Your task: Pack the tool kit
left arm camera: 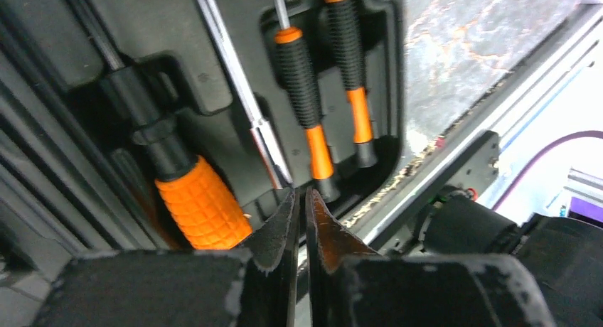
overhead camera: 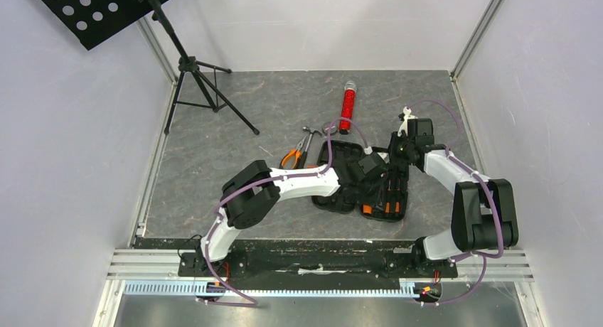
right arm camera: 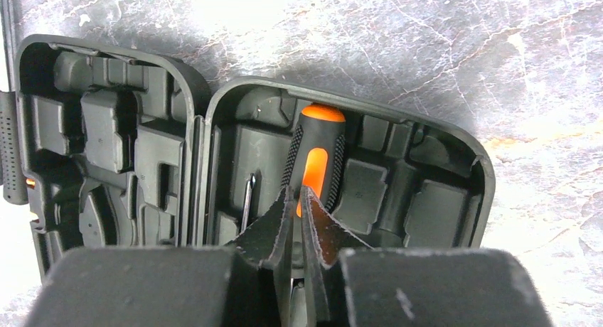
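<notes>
The open tool case (overhead camera: 334, 205) lies near the front right of the mat. In the left wrist view it holds an orange-handled screwdriver (left arm camera: 201, 202), a silver rod (left arm camera: 249, 99) and two slim black-and-orange drivers (left arm camera: 302, 82). My left gripper is over the rod's lower end, fingers close together; what is between them is hard to see. In the right wrist view my right gripper is over a black-and-orange handle (right arm camera: 320, 146) in the case's back compartment, fingertips nearly together; whether it grips the handle is unclear.
Orange pliers (overhead camera: 288, 158), a hammer (overhead camera: 307, 136), a round tape-like item (overhead camera: 330, 127) and a red microphone-shaped cylinder (overhead camera: 348, 110) lie behind and left of the case. A black stand (overhead camera: 199, 78) occupies the back left. The mat's front left part is clear.
</notes>
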